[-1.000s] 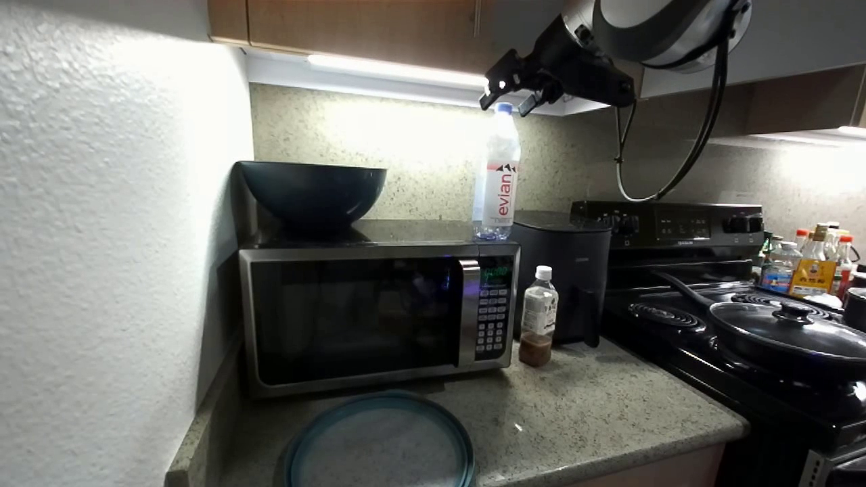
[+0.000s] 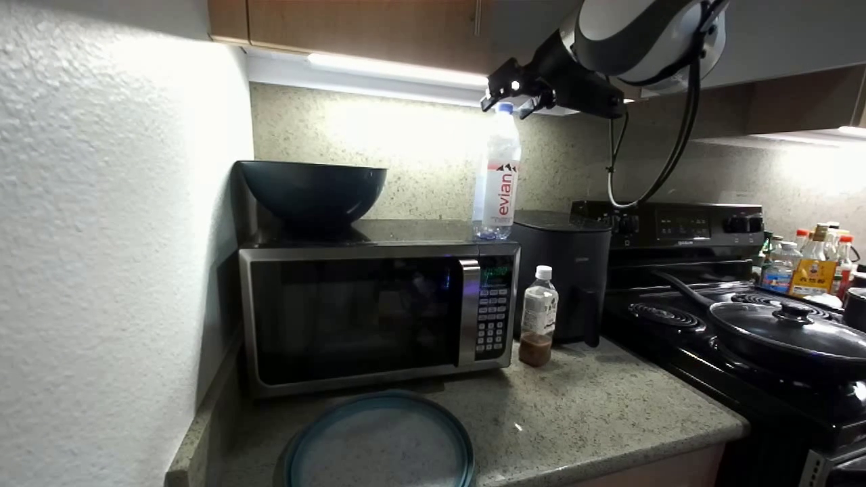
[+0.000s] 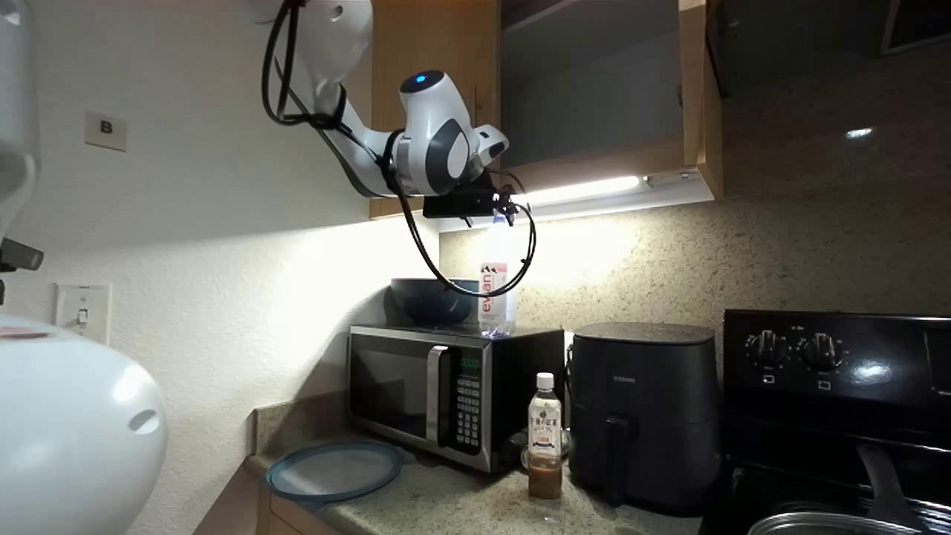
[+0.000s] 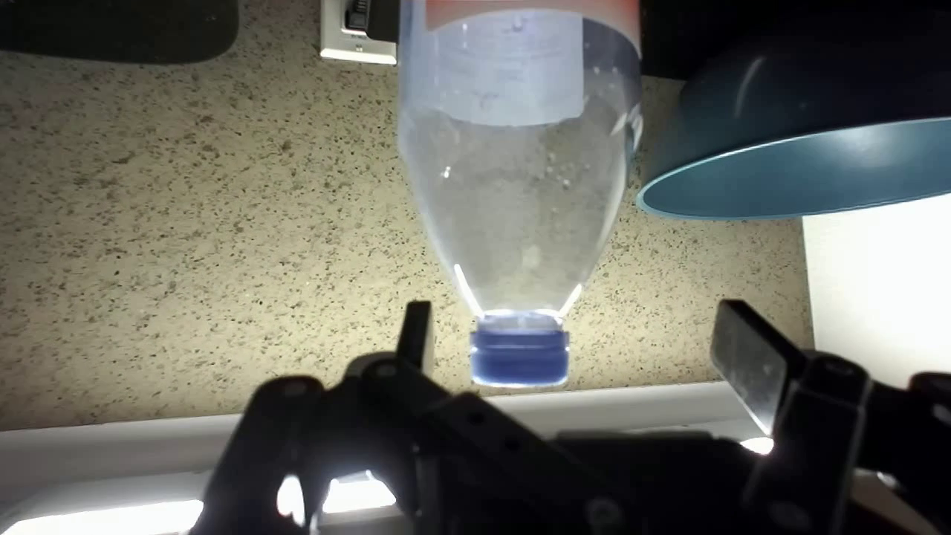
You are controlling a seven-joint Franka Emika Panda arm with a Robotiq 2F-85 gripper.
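Observation:
An evian bottle (image 2: 500, 182) with a blue cap (image 4: 519, 357) stands upright on top of the microwave (image 2: 357, 320), near its right end. My gripper (image 2: 507, 105) is up at the level of the cap, its fingers spread wide. In the wrist view the cap shows between the two fingers, with a clear gap on either side and nearer the left one. Nothing is clasped. Exterior view 2 shows the same bottle (image 3: 496, 294), its top partly hidden behind the gripper and cables.
A dark blue bowl (image 2: 312, 193) sits left on the microwave. Close above the gripper runs the cabinet underside with its light (image 2: 398, 72). Right of the microwave stand a small drink bottle (image 2: 538, 316) and a black air fryer (image 3: 643, 401). A round lid (image 2: 381, 446) lies on the counter.
The arm and hanging cable have shifted left and slightly down in exterior view 1, and the gripper is tilted flatter beside the cap. The bottle has not moved.

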